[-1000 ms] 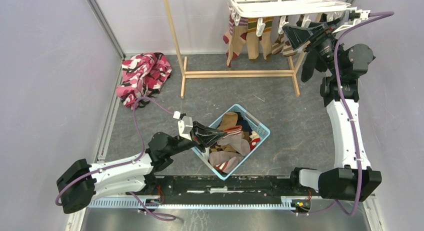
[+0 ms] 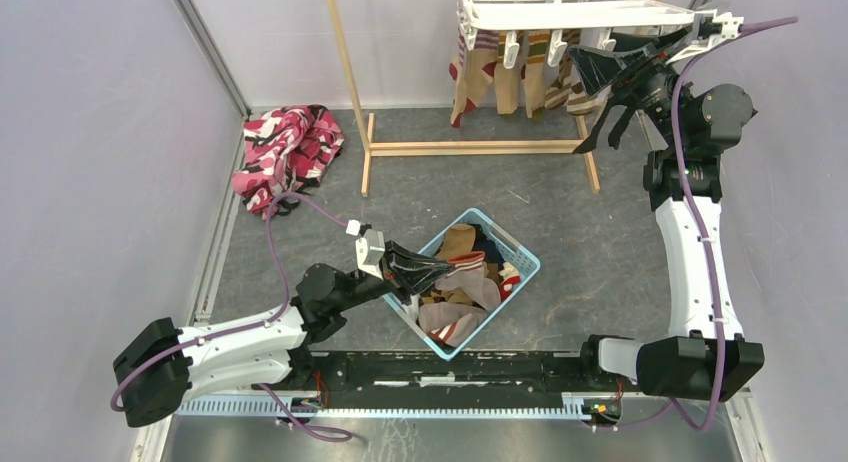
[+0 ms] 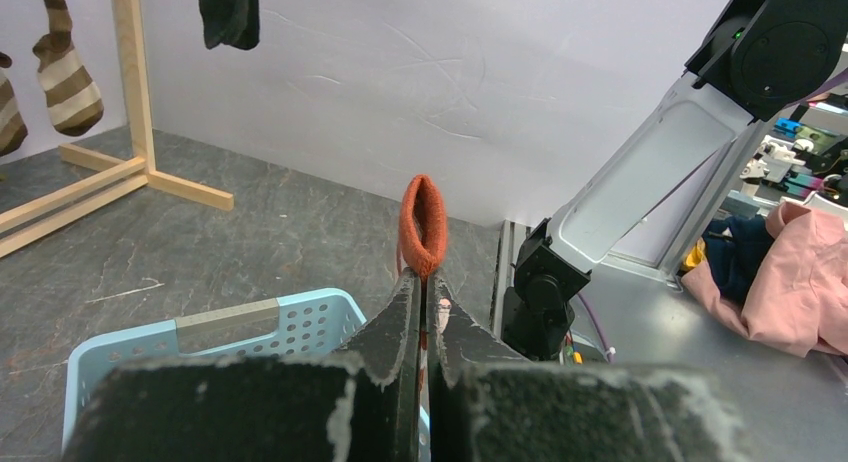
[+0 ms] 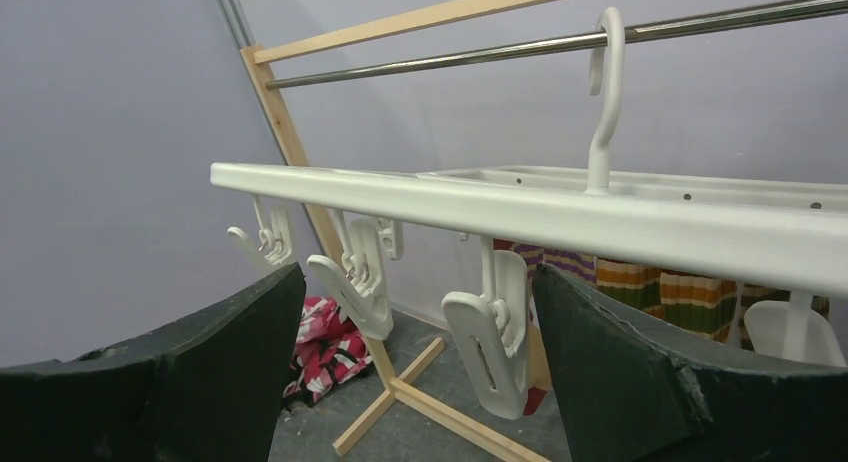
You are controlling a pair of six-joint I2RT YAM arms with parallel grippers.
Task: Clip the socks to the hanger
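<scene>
Low over the basket, my left gripper (image 2: 447,268) is shut on a sock; its orange-red cuff (image 3: 423,227) loops up from the fingertips in the left wrist view. The white hanger (image 4: 450,197) hangs from the metal rail, with several clips beneath it. My right gripper stands open at the hanger's right front, nothing held. Between its spread fingers, farther ahead, an empty-looking clip (image 4: 490,347) shows. Tan and striped socks (image 2: 506,77) hang under the hanger, and dark socks (image 2: 607,127) hang near the right gripper. Their clips are hidden.
The light blue basket (image 2: 520,254) holds several mixed socks. A pink-and-black cloth (image 2: 287,154) lies on the floor at the left. The wooden rack's foot bar (image 2: 470,148) crosses the back; the floor between it and the basket is clear.
The hanger and its socks have swung slightly, and the dark socks have shifted left. My right arm has moved a little to the right. The left arm stays still.
</scene>
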